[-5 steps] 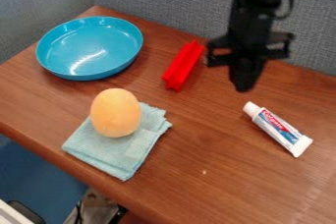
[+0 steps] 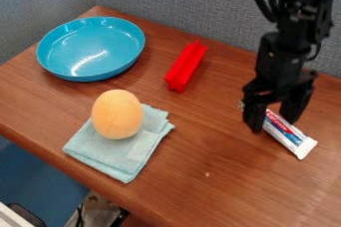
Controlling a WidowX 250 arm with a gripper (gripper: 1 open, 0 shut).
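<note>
My black gripper [image 2: 276, 112] is open and low over the white toothpaste tube [image 2: 292, 138] at the right of the table, its fingers either side of the tube's upper-left end, which they partly hide. An orange egg-shaped object [image 2: 118, 112] rests on a folded pale-blue cloth [image 2: 104, 155] at the lower left. A blue plate [image 2: 91, 47] sits at the back left, and a red bar-shaped object [image 2: 185, 65] lies at the back middle.
The wooden table [image 2: 200, 186] is bare in its front middle and between the cloth and the tube. A grey partition [image 2: 180, 2] runs along the back. The table's left edge drops to a blue floor.
My gripper has moved down from above and behind the toothpaste tube onto its upper-left end. The objects on the table show no visible movement.
</note>
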